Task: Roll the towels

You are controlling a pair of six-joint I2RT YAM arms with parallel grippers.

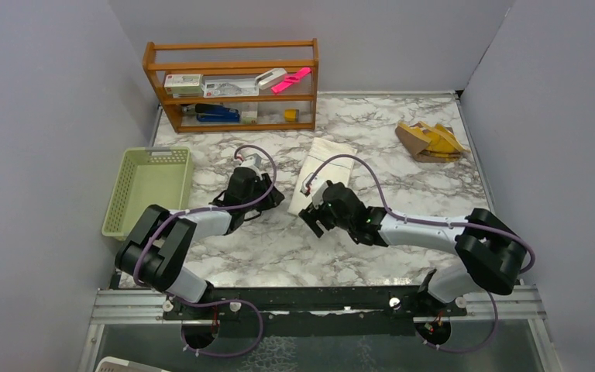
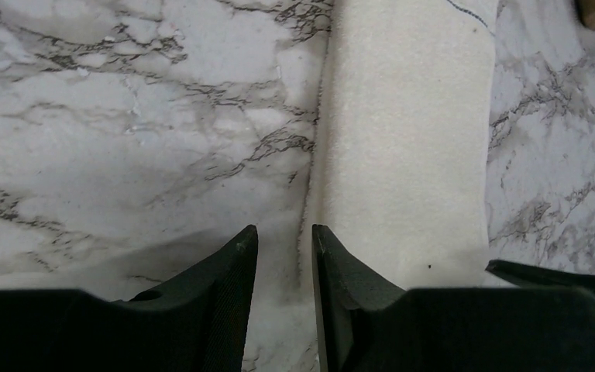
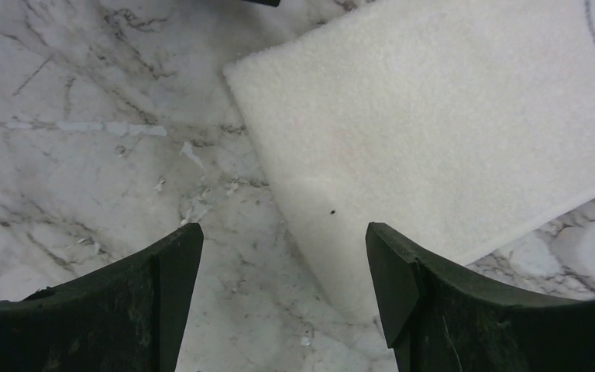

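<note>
A white towel (image 1: 315, 164), folded into a long strip, lies flat and slanted on the marble table; a dark blue line crosses it near its far end. Left of its near end hovers my left gripper (image 1: 275, 200), open and empty; in the left wrist view the towel (image 2: 410, 139) passes behind its right finger. My right gripper (image 1: 310, 222) is open above the towel's near end and hides part of it in the top view. In the right wrist view the near edge of the towel (image 3: 434, 132) runs between the fingers, with nothing gripped.
A green basket (image 1: 108, 221) stands at the left. At the back is a wooden rack (image 1: 240, 65) holding several items. A brown and yellow bag (image 1: 431, 142) lies at the back right. The table's front and right areas are mostly clear.
</note>
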